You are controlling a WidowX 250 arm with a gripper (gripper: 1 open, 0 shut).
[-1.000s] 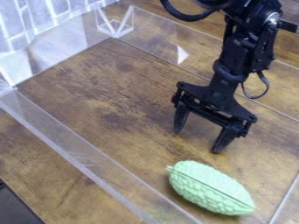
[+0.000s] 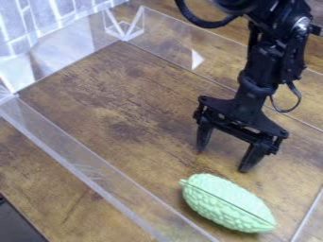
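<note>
My black gripper (image 2: 225, 148) is low over the wooden surface on the right side of the camera view, its two fingers apart and pointing down with nothing seen between them. Toward the near edge, below the gripper, a light green bumpy object (image 2: 228, 201) shaped like a long vegetable lies on the wood, apart from the fingers.
Clear plastic walls (image 2: 81, 163) border the wooden work area (image 2: 113, 104) on several sides. The middle and left of that area are bare. A white patterned cloth or panel (image 2: 38, 24) is at the top left.
Over the last second my gripper has shifted a little to the right. The green object has not moved.
</note>
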